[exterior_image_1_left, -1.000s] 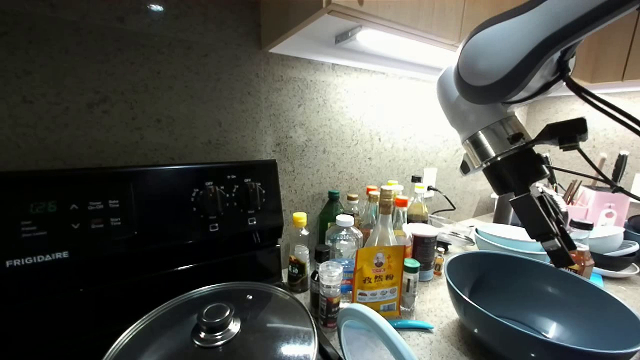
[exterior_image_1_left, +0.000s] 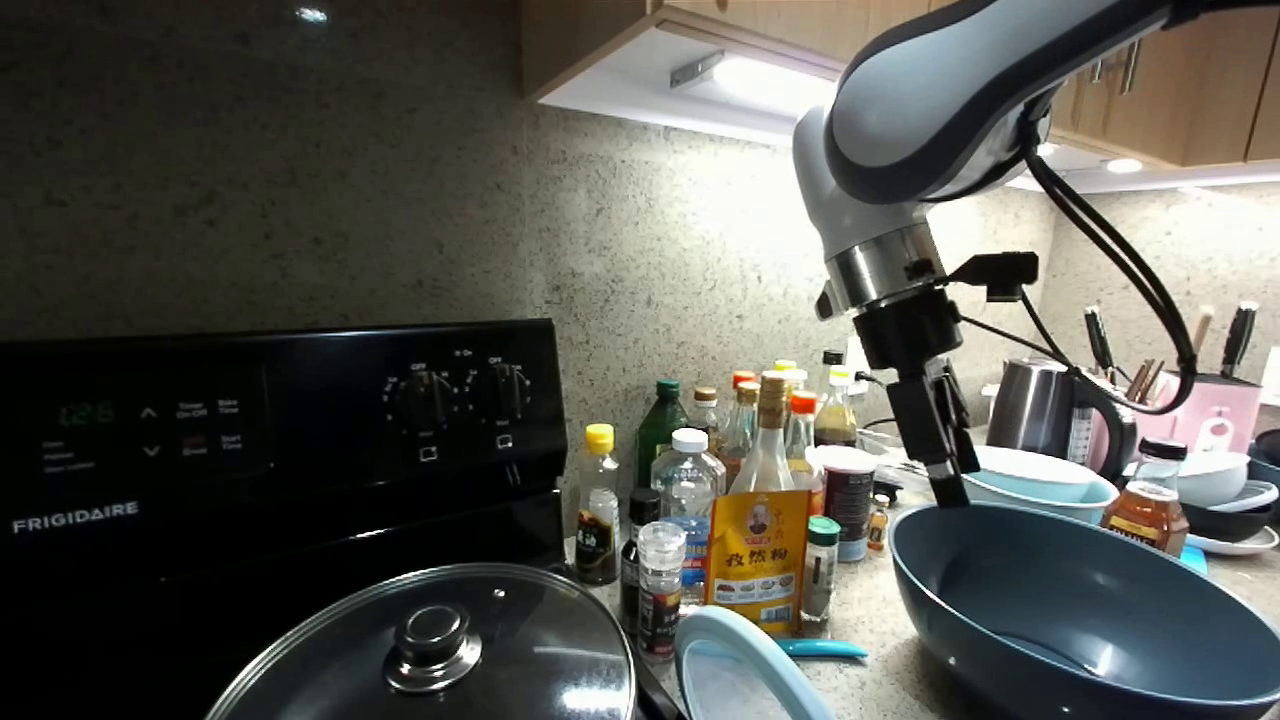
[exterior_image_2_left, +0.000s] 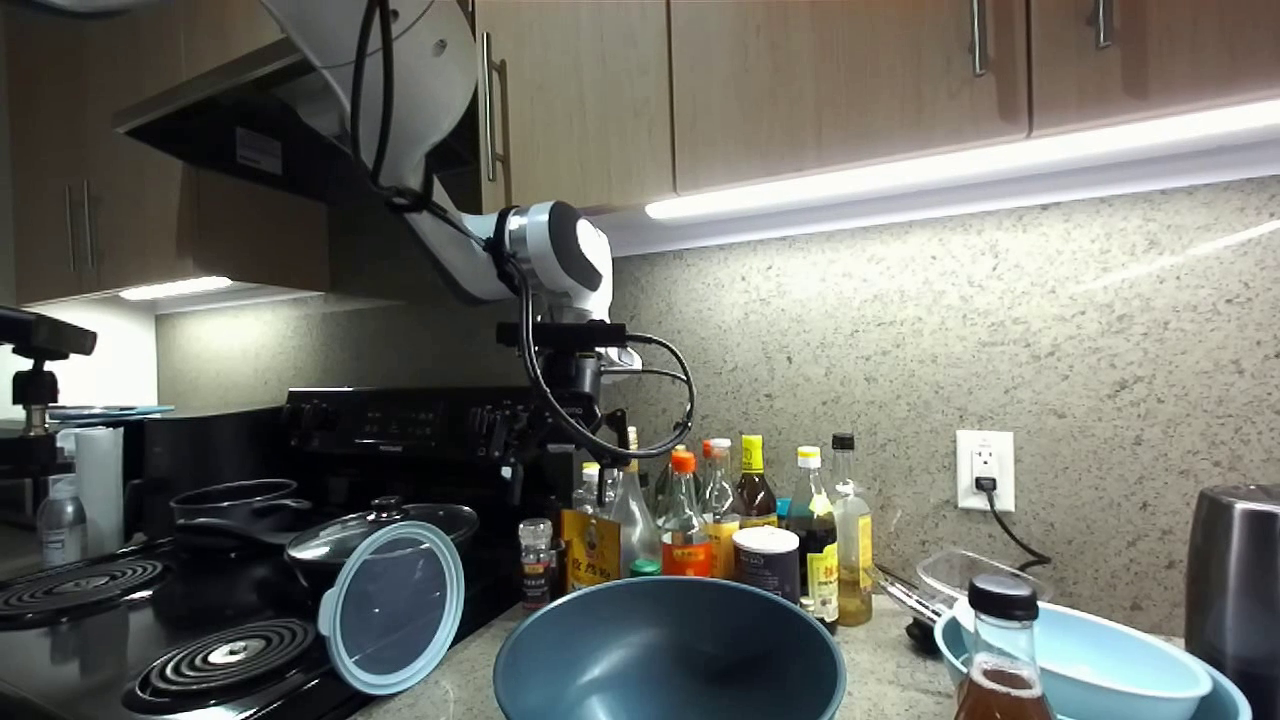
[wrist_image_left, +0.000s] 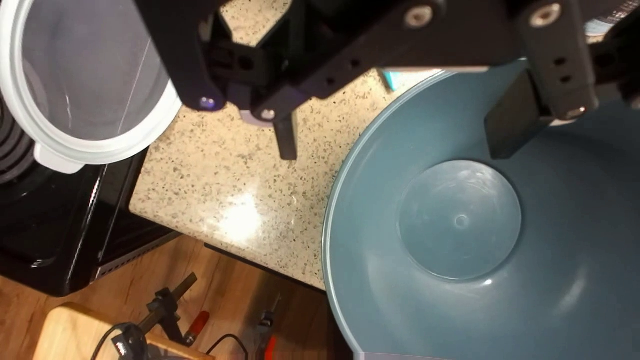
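Wide apart in the wrist view, the two fingers (wrist_image_left: 286, 137) of my gripper have nothing between them, so it is open. Below it lies a large blue-grey bowl (wrist_image_left: 372, 288), empty inside; one finger is over the bowl and the other over bare counter. From the side, the gripper (exterior_image_1_left: 948, 480) points down near the left rim of the bowl (exterior_image_1_left: 1080, 588); whether it touches the rim cannot be told there. A round clear lid with a pale blue rim (exterior_image_2_left: 451, 624) leans on edge beside the stove, left of the bowl.
Bottles and a yellow spice packet (exterior_image_1_left: 758, 558) crowd the wall behind. A glass pot lid (exterior_image_1_left: 528, 636) covers a pan on the stove. Pale blue bowls (exterior_image_2_left: 1122, 654) and a brown-filled bottle (exterior_image_2_left: 1005, 648) stand right. Bare counter (wrist_image_left: 240, 198) lies left of the bowl.
In exterior view 1 the arm has swung left, carrying the gripper from above the bowl's middle to near its left rim. The bowl, lids and bottles have stayed put.
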